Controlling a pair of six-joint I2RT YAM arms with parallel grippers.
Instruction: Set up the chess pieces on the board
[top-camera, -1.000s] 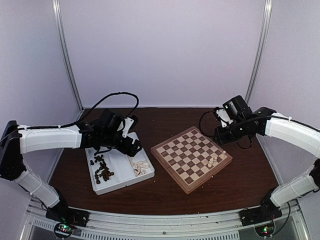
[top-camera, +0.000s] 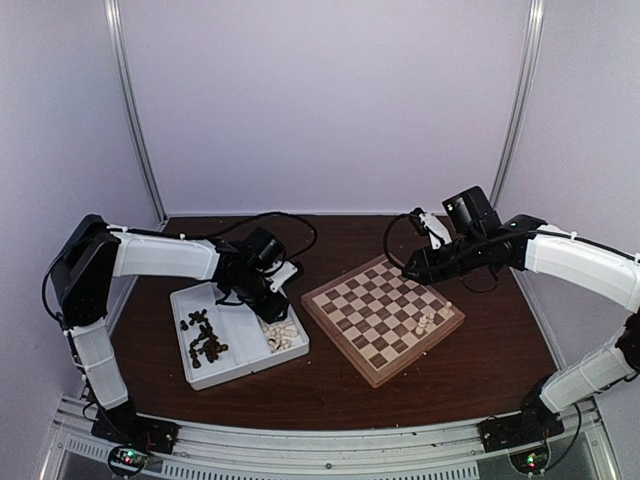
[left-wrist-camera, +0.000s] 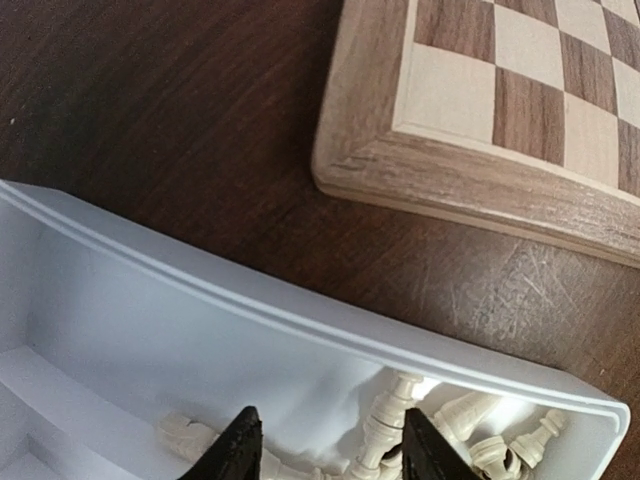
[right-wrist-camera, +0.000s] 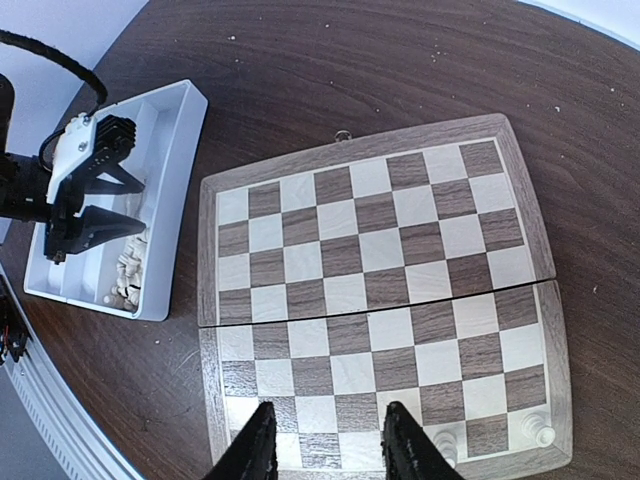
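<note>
My left gripper is open over the white-piece compartment of the tray (top-camera: 230, 372), its fingers close above pale pieces (left-wrist-camera: 385, 420) lying there. Dark pieces (top-camera: 205, 340) fill the left compartment. My right gripper hangs open above the chessboard (right-wrist-camera: 362, 255), nothing visible between its fingers. A few pale pieces (right-wrist-camera: 537, 430) stand on the board's near right squares; most other squares are bare.
The board lies just right of the tray, with a narrow strip of dark table (top-camera: 400, 400) around them. The back of the table is clear, with walls at the back and sides.
My left arm has moved right, toward the tray's pale pieces. My right arm has shifted slightly left and up in the top view.
</note>
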